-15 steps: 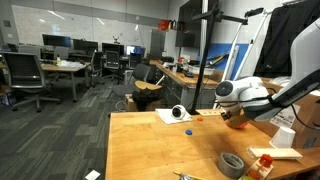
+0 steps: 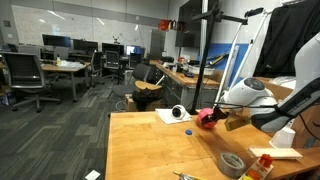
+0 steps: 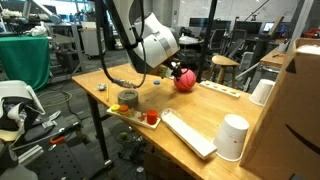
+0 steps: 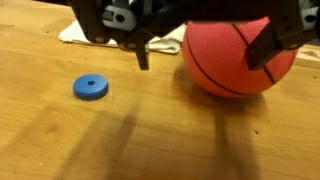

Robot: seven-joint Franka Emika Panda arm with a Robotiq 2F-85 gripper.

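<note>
A red ball with dark seams (image 4: pixel 236 55) rests on the wooden table. Exterior view 1 shows the same red ball (image 2: pixel 207 118) near the far side, beside the arm's end. My gripper is open, its two fingers wide apart. In the wrist view the right finger (image 4: pixel 265 46) overlaps the ball, while the left finger (image 4: pixel 142 58) is over bare wood. Contact with the ball cannot be told. A flat blue ring (image 4: pixel 91 87) lies to the left of the ball.
A white cloth (image 4: pixel 75 33) lies behind the ring. Toward the table's front are a grey roll of tape, a wooden board with red, orange and yellow pieces (image 2: pixel 262 165), and a long white block (image 3: pixel 188 133). A white cup (image 3: pixel 232 136) stands near a cardboard box. The left tabletop (image 2: pixel 140 150) is clear.
The arm has shifted over the table in exterior view 1, its end now beside the red ball. The ball shows plainly now, with only a small reddish patch there earlier. The blue ring stays put.
</note>
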